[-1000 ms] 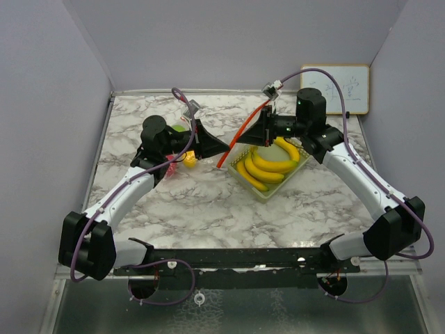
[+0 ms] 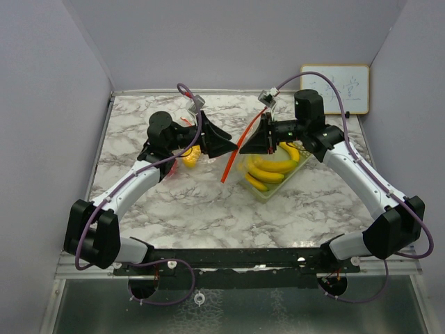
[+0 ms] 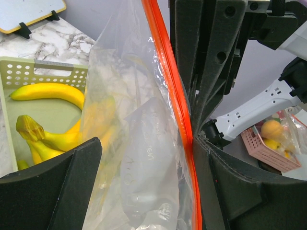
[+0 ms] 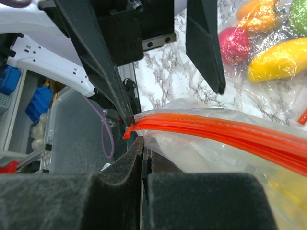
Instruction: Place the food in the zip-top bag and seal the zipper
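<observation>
A clear zip bag (image 3: 144,163) with an orange zipper strip (image 2: 231,164) hangs in the middle of the workspace. My right gripper (image 2: 243,150) is shut on the bag's edge beside the strip. My left gripper (image 2: 231,141) stands open around the lower part of the bag; in the left wrist view the strip lies against its right-hand finger (image 3: 225,187). In the right wrist view the strip's near end touches one left finger (image 4: 108,62), while the other is clear of it. Yellow shows through the plastic, but whether food is inside this bag cannot be told.
A green basket (image 3: 43,64) of bananas (image 2: 274,167) stands under and right of the right gripper. Mixed fruit (image 4: 278,60) under clear plastic is on the left, on the table. A whiteboard (image 2: 341,83) leans at the back right. The front table is free.
The left gripper first stood shut at the strip, and is now open at the strip. The right gripper shifted slightly left and forward with the bag.
</observation>
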